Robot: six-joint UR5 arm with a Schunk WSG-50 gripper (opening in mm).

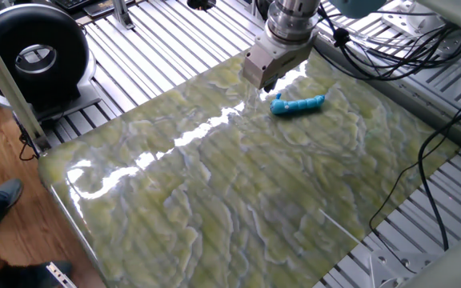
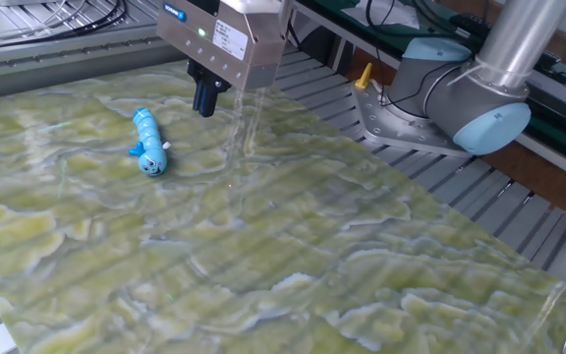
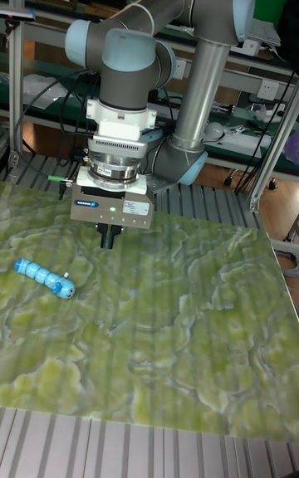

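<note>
A blue segmented caterpillar toy [image 1: 298, 105] lies on the green marbled board, its face and small side fins showing at one end in exterior view 2 [image 2: 149, 145]. My gripper [image 2: 204, 102] hangs above the board, pointing down, beside the toy and apart from it. Its short black fingers are together, and nothing shows between them. From the front, in exterior view 3, the toy [image 3: 44, 279] rests to the left of the gripper [image 3: 107, 241] and nearer the camera.
The marbled board [image 1: 174, 216] is otherwise bare, with wide free room. A black ring-shaped device [image 1: 32, 56] stands off its far left corner. Loose black cables [image 1: 422, 60] hang at the right. A person's foot [image 1: 6, 194] shows on the floor at left.
</note>
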